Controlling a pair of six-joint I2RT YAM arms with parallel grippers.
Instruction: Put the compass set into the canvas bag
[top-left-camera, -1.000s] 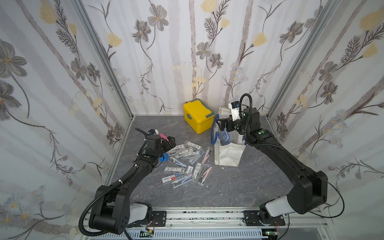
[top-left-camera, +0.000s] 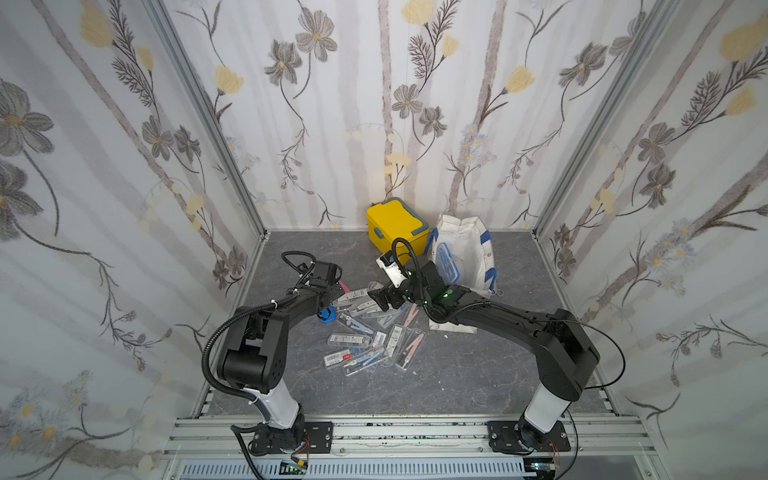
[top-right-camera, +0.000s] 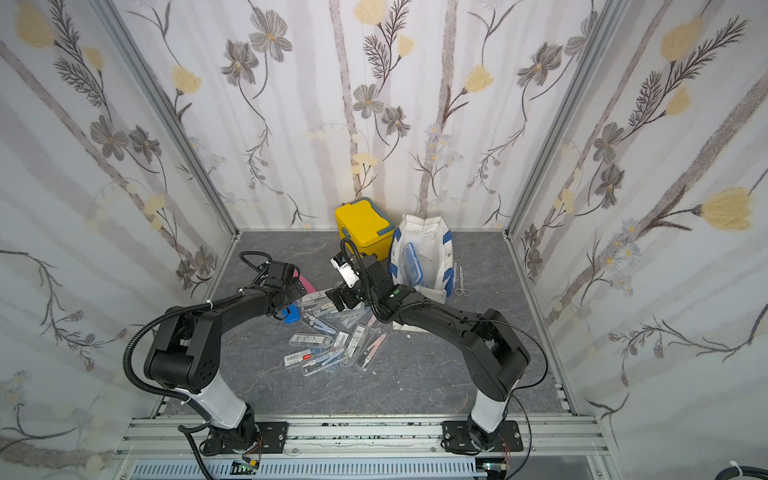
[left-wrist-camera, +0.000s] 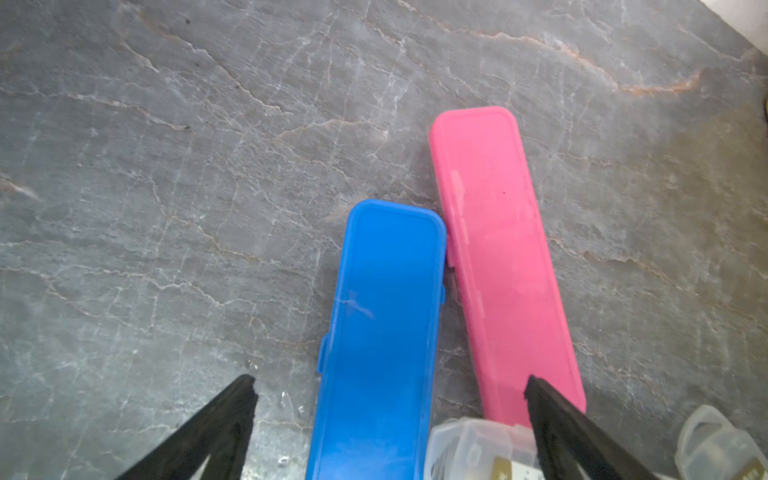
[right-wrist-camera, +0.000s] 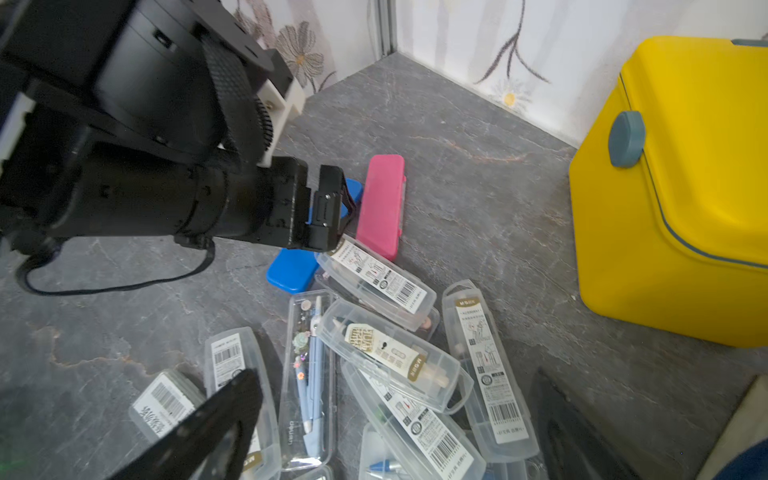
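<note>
Several clear compass set cases (right-wrist-camera: 392, 352) with white labels lie in a loose heap mid-table; which one the task means, I cannot tell. The white canvas bag (top-left-camera: 477, 257) with blue trim stands open at the back right, a blue-edged clear case (top-right-camera: 413, 264) inside it. My open right gripper hangs over the heap, with cases below and between its fingers in view but none gripped. Open as well, my left gripper hovers above the blue case (left-wrist-camera: 381, 336) at the heap's left edge, with the pink case (left-wrist-camera: 508, 264) alongside.
The yellow box (top-left-camera: 397, 226) stands at the back, left of the bag. Scissors (top-right-camera: 461, 280) lie right of the bag. Both grippers are close together over the heap. The table's front strip (top-left-camera: 400, 392) is clear.
My right gripper has swung from over the bag leftward to the heap. My left arm has lowered its gripper toward the blue case. The bag's front flap is now partly covered by the right arm.
</note>
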